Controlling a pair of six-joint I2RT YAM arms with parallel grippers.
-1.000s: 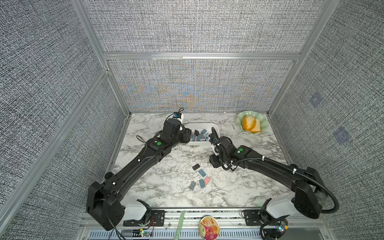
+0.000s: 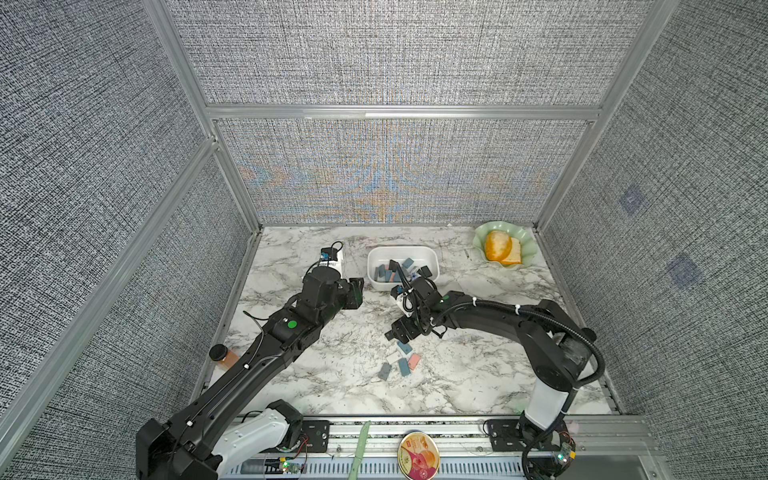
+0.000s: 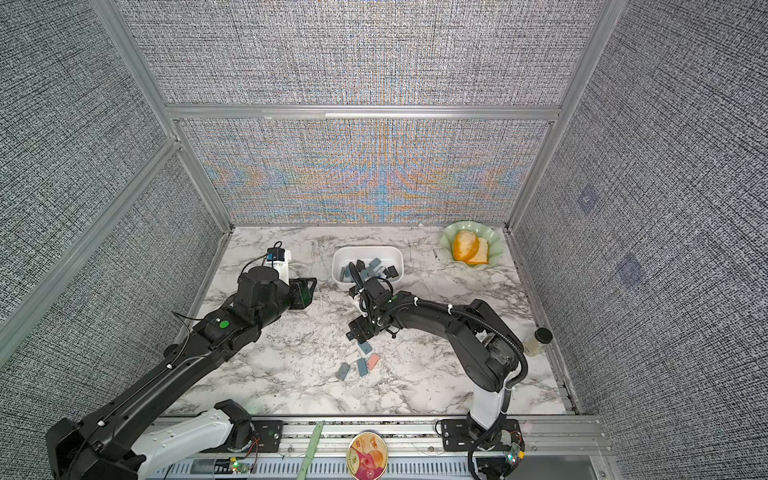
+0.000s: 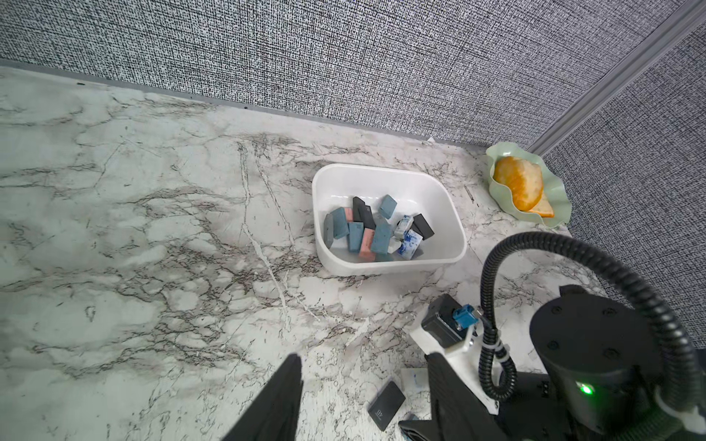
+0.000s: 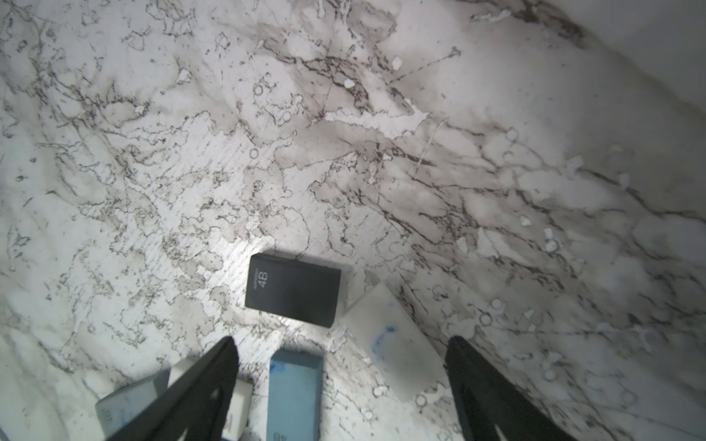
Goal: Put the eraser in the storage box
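Note:
The white storage box (image 2: 432,280) (image 4: 441,250) holds several blue, black, pink and white erasers. Loose erasers lie in front of it: a black 4B eraser (image 5: 292,290), a white one (image 5: 395,341), blue ones (image 5: 294,397) (image 2: 404,366) and a pink one (image 2: 413,361). My right gripper is open, low over these erasers, nothing between its fingertips. My left gripper hangs left of the box, its fingers apart with nothing between them.
A green bowl with bread (image 2: 524,244) stands at the back right. Jars stand at both sides. The table's left part is clear apart from the left arm and a small jar at the edge.
My left gripper has drawn back leftward and toward the front, away from the box. My right gripper has moved left and forward, down over the loose erasers.

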